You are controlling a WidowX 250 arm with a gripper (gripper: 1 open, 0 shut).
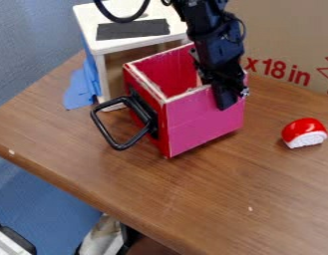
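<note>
A red and pink box, open at the top with a black handle on its left side, stands on the wooden table in front of a white-topped wooden cubby. The dark gripper is at the box's right upper rim; whether its fingers are shut on the rim cannot be made out.
A red and white rounded object lies at the right. A blue cloth sits left of the cubby. A cardboard panel stands behind. The table's front and left are clear, bordered by an edge at lower left.
</note>
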